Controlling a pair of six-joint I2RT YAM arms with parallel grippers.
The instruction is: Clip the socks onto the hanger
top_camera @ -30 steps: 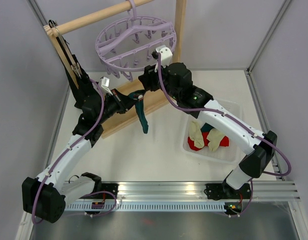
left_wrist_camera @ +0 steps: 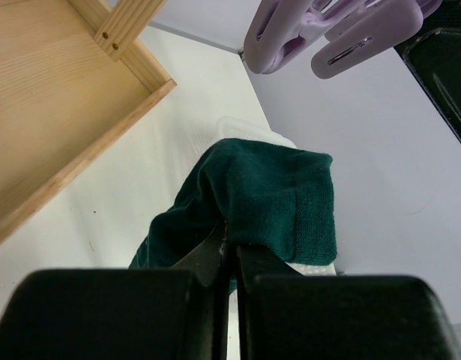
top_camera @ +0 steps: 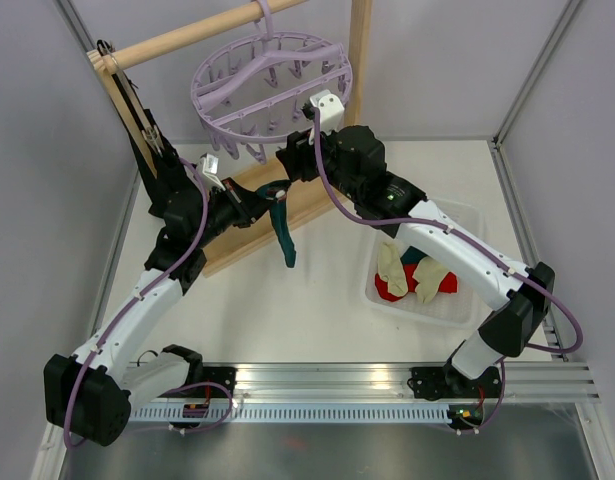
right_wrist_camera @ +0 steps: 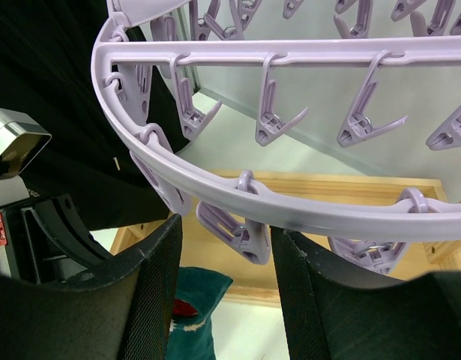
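A dark green sock (left_wrist_camera: 252, 187) is pinched in my left gripper, which is shut on it. Its long part (top_camera: 284, 240) hangs freely below in the top view. The lilac round hanger (top_camera: 272, 85) hangs from the wooden rack, with several clips around its ring. In the right wrist view my right gripper stands open, its fingers on either side of one lilac clip (right_wrist_camera: 252, 240). The sock's opening (right_wrist_camera: 204, 289) is below that clip, apart from it. Two lilac clip ends (left_wrist_camera: 365, 49) show above the sock in the left wrist view.
A translucent bin (top_camera: 427, 312) with cream, red and green socks stands at the right. The rack's wooden base (top_camera: 247, 235) lies under the hanger, and black cloth (top_camera: 159, 165) hangs at its left post. The front middle of the table is bare.
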